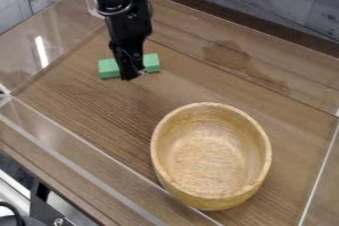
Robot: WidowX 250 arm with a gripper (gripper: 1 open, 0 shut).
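A flat green block (149, 61) lies on the wooden table, left of centre toward the back. My black gripper (130, 71) comes down from the top left over that block, its fingertips at or just in front of it and hiding its middle. The fingers look close together, with nothing visible held between them.
A large empty round tan bowl (211, 156) stands at the front right. The wooden table (265, 81) is otherwise bare at the right and at the front left. Walls or rims edge it at the back, and a cable lies beyond its lower left.
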